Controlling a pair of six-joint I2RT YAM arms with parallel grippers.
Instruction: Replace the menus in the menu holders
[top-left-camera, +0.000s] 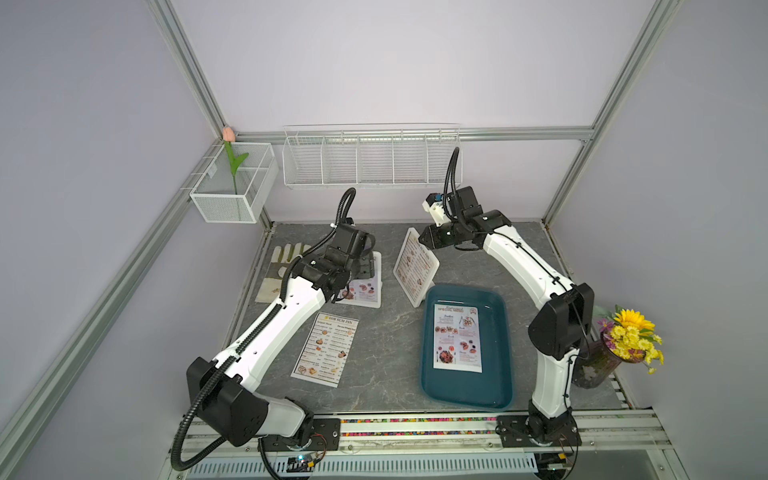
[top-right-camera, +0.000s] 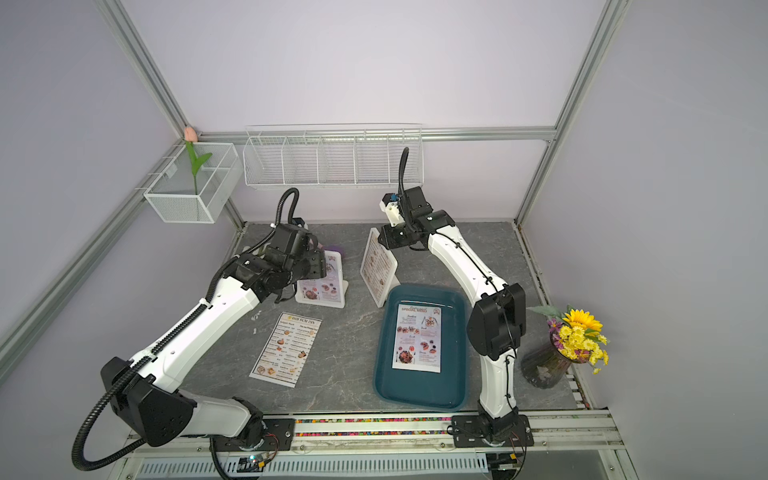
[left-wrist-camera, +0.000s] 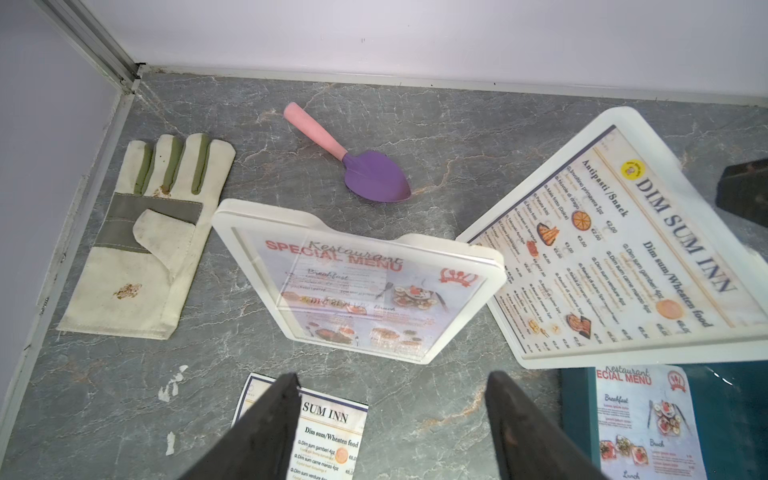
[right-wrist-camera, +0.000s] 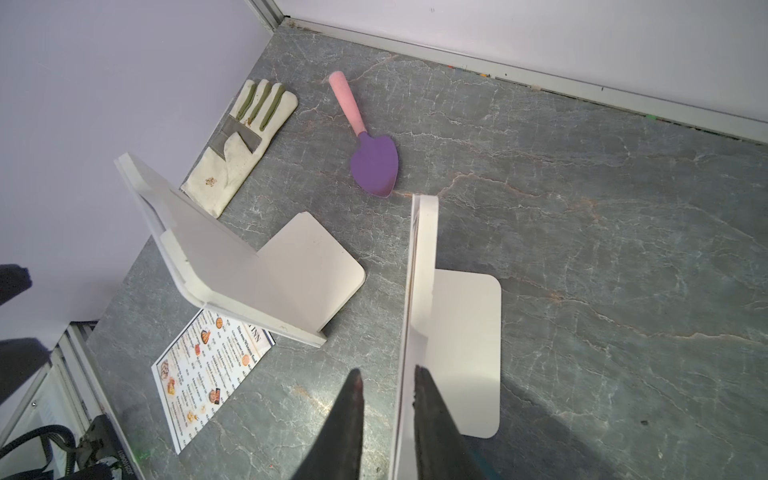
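Observation:
The left menu holder (left-wrist-camera: 352, 296), white and clear, has a Special Menu sheet in it. The right holder (left-wrist-camera: 616, 240) has a Dim Sum Inn sheet. A loose Dim Sum Inn menu (top-left-camera: 326, 349) lies on the table in front of the left holder, and a loose Special Menu (top-left-camera: 457, 339) lies in the blue tray (top-left-camera: 497, 352). My left gripper is open above the left holder, nothing between its fingers. My right gripper is part open over the right holder's top edge, which runs between its fingers; contact cannot be made out.
A glove (left-wrist-camera: 148, 240) and a purple trowel (left-wrist-camera: 377, 174) lie behind the holders at the back left. Flowers in a vase (top-left-camera: 596, 365) stand at the far right. The back right of the table is free.

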